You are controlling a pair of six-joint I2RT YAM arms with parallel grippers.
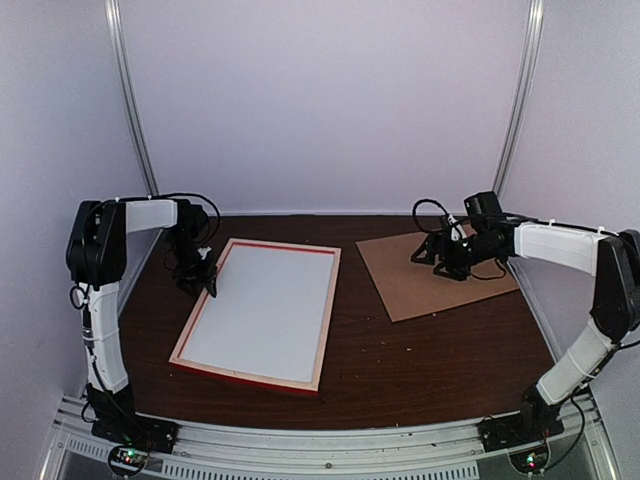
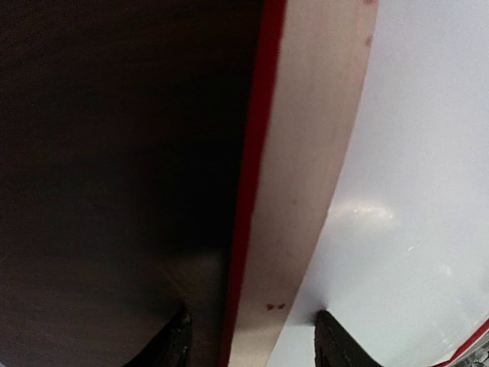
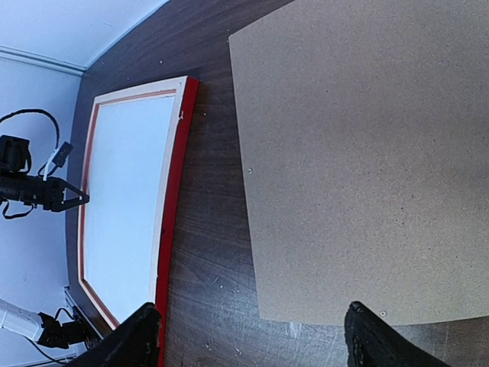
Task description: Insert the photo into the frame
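The frame (image 1: 327, 330), pale wood with red sides, lies face down on the left half of the dark table. Inside its border lies the white back of the photo (image 1: 262, 315), looking flat. My left gripper is at the frame's left side, its fingers (image 2: 170, 342) apart and straddling the wooden edge in the left wrist view; whether they touch it cannot be told. Over the brown backing board (image 1: 410, 295) on the right, my right gripper stands open with nothing between its fingers.
Bare table (image 1: 355, 375) separates the frame from the board, with a few tiny specks on it. Walls (image 1: 330, 110) close off the back and sides. A metal rail (image 1: 320, 430) runs along the front.
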